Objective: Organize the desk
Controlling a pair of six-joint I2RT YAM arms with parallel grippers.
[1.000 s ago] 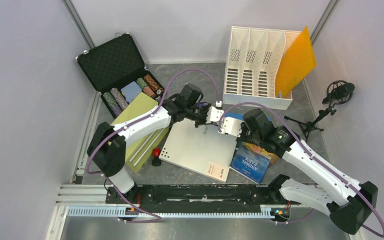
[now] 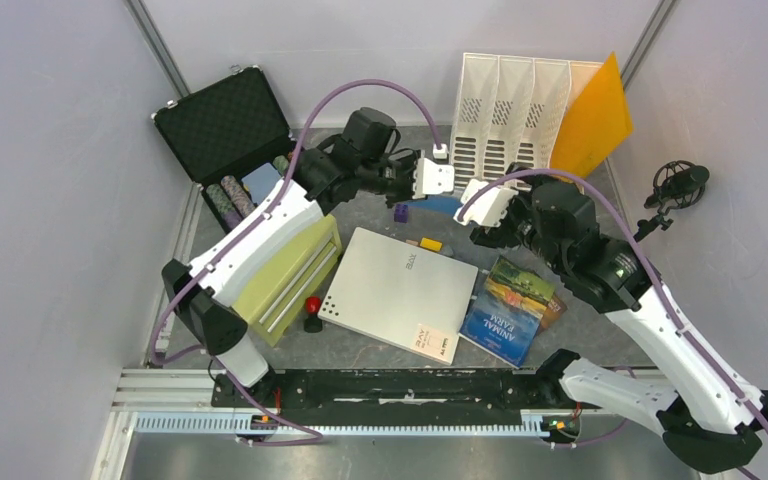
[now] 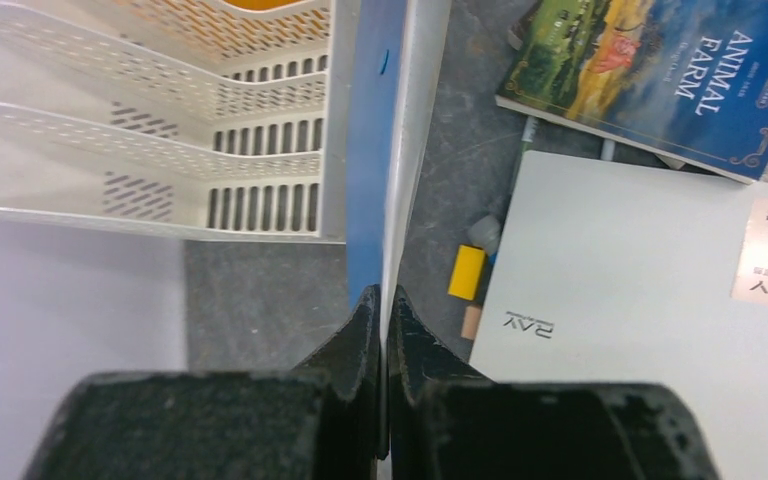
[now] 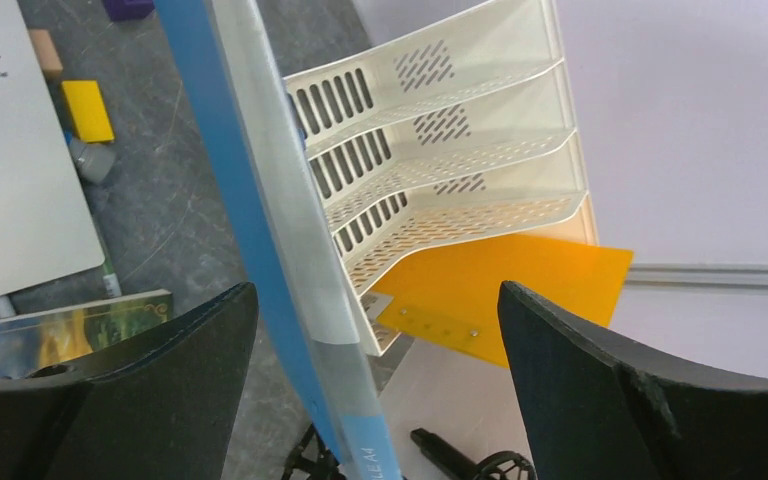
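Observation:
A blue folder (image 3: 370, 150) with a pale spine hangs upright in my left gripper, which is shut on it, in front of the white file rack (image 2: 490, 90). In the right wrist view the same folder (image 4: 230, 180) runs between the fingers of my open right gripper; whether they touch it is not clear. An orange folder (image 2: 590, 115) stands in the rack's right end. A silver laptop (image 2: 390, 290) and an Animal Farm book (image 2: 500, 320) lie on the desk.
An open black case (image 2: 220, 125) with chip rolls and a yellow-green box (image 2: 300, 250) are on the left, with a red joystick (image 2: 312, 306). A microphone on a stand (image 2: 680, 185) is at right. Small blocks (image 3: 466, 270) lie behind the laptop.
Both arms have moved up toward the back of the desk and the rack, with the blue folder raised between them; the right arm has also shifted slightly right.

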